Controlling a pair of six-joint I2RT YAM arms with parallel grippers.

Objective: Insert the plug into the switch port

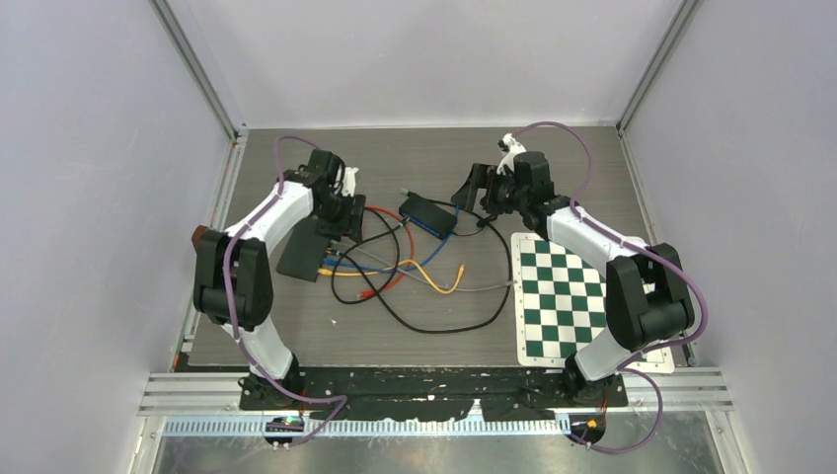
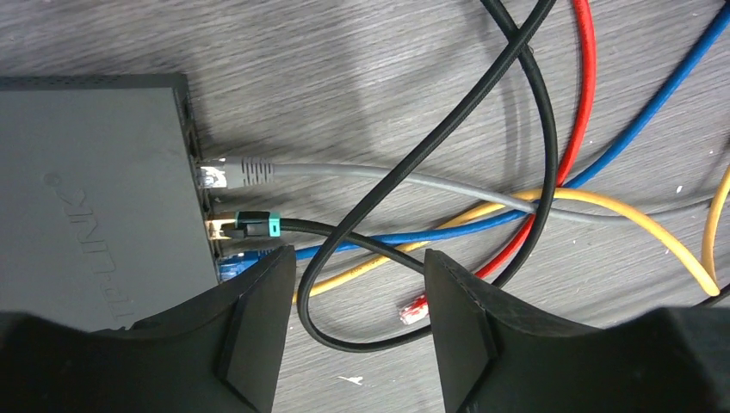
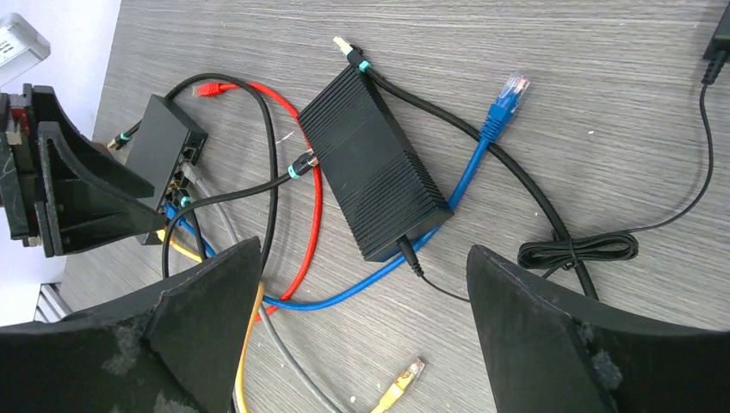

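Observation:
The grey switch (image 2: 95, 198) lies at the left, with grey, black and blue plugs in its side ports, a grey plug (image 2: 225, 173) among them. My left gripper is open over the cables beside it. A small black box (image 3: 370, 163) lies mid-table, a power lead in its end. My right gripper is open above it. Loose plugs lie near the box: a blue plug (image 3: 504, 107), a black plug (image 3: 353, 55) and a yellow plug (image 3: 396, 387). A red plug (image 2: 415, 310) lies under my left gripper.
A checkered board (image 1: 538, 326) lies at the right front. A power adapter (image 3: 720, 39) and coiled lead (image 3: 577, 251) sit right of the box. Bare table shows at the back and front; crossed cables fill the middle.

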